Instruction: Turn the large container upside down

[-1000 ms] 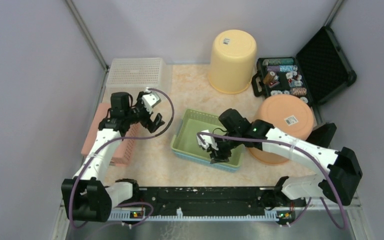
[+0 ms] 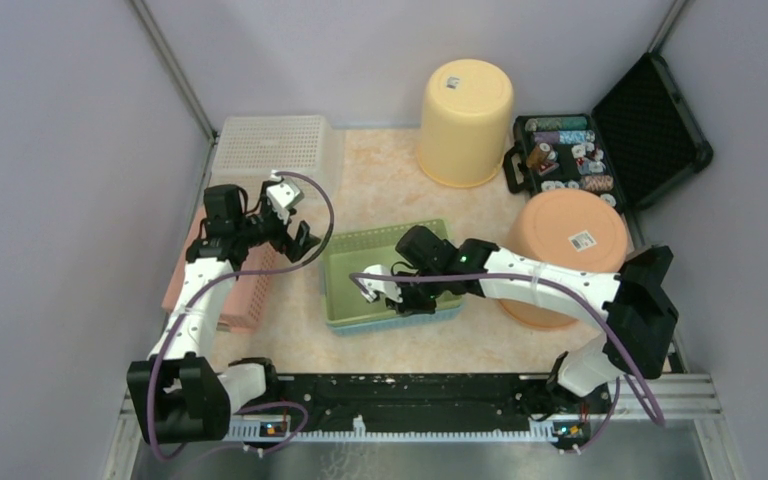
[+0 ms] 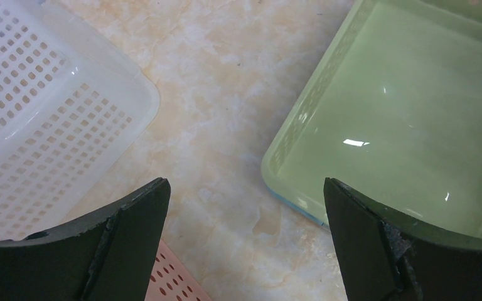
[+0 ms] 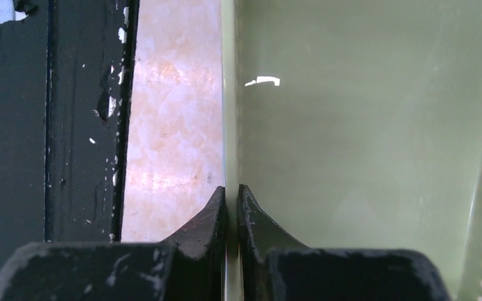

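In the middle of the table, a large green basket (image 2: 365, 290) stands with its opening upward, nested in a blue one. My right gripper (image 2: 418, 306) is shut on the green basket's near rim. The right wrist view shows the green basket's rim (image 4: 230, 125) running between the right fingers, which are shut on it. Left of the green basket, above the table, my left gripper (image 2: 305, 243) hangs open, apart from it. Bare table and a corner of the green basket appear beyond its fingers (image 3: 376, 244) in the left wrist view.
A white basket (image 2: 272, 140) and a pink basket (image 2: 245, 300) lie upside down at the left. A yellow tub (image 2: 468, 110) stands inverted at the back, an orange tub (image 2: 568, 230) at the right. Beside them lies an open black case (image 2: 522, 165) of small items.
The right gripper moved left together with the near rim and is shut on it. The green basket has shifted left and turned to lie straighter. The left arm drew back slightly to the left.
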